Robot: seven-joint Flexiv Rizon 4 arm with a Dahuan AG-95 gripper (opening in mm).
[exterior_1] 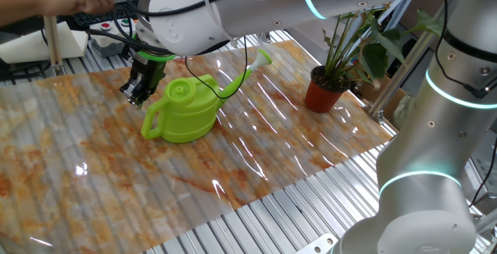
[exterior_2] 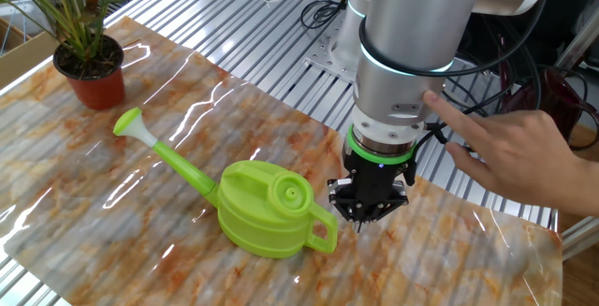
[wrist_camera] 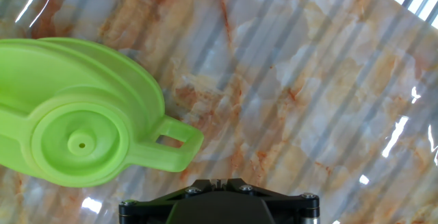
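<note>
A light green watering can (exterior_1: 182, 110) stands upright on the marbled sheet, its spout toward the potted plant. In exterior view 2 its handle (exterior_2: 324, 229) points toward my gripper (exterior_2: 359, 224), which hangs just beside it with free space between. The wrist view has the can (wrist_camera: 82, 114) at the left and its handle loop a little beyond my gripper. Both fingers meet in the middle, and nothing shows between them. The sheet lies below the fingertips, apart from them.
A leafy plant in a brown-red pot (exterior_1: 322, 92) stands near the spout end. A person's hand (exterior_2: 515, 152) points at the arm, its finger at the wrist link. Open sheet (exterior_1: 70, 184) extends in front of the can. Loose cables run along the arm.
</note>
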